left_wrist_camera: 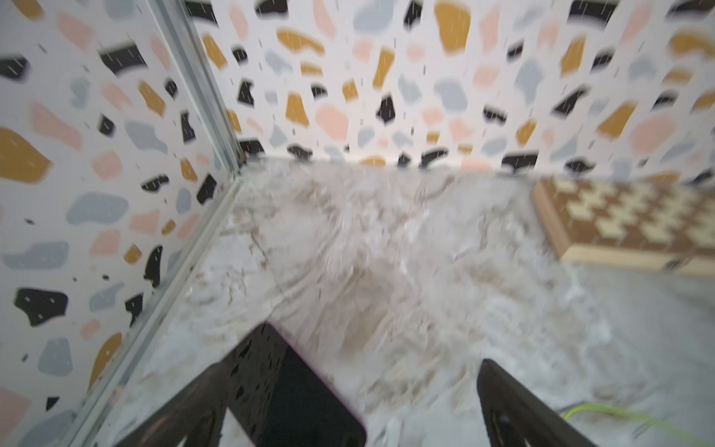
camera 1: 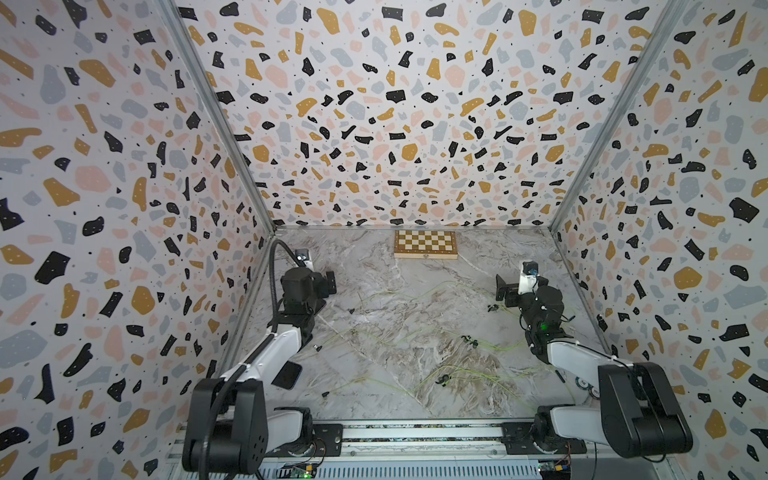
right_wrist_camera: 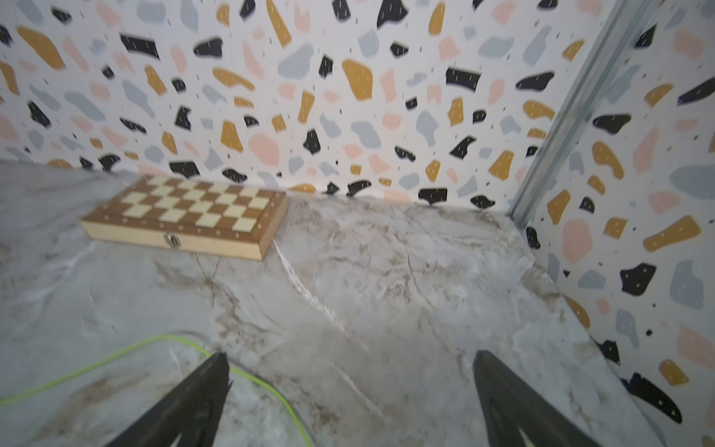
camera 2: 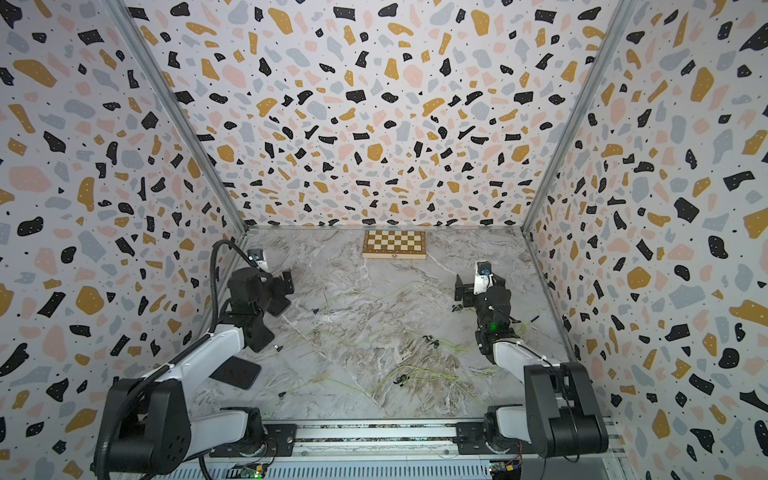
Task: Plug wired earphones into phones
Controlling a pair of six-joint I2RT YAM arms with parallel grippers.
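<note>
Three dark phones lie at the left of the table in the top right view: a front phone, a middle phone and a back phone partly hidden by the left arm. My left gripper is open above the table, and a phone shows below and between its fingers, not gripped. Green-wired earphones with black ends are spread across the middle, including a front pair and another pair. Open and empty, my right gripper hovers at the right, a green wire lying beyond it.
A wooden chessboard box stands against the back wall. A small dark stick lies near the right wall. Loose wires cover much of the table's middle and front; the back corners are clear.
</note>
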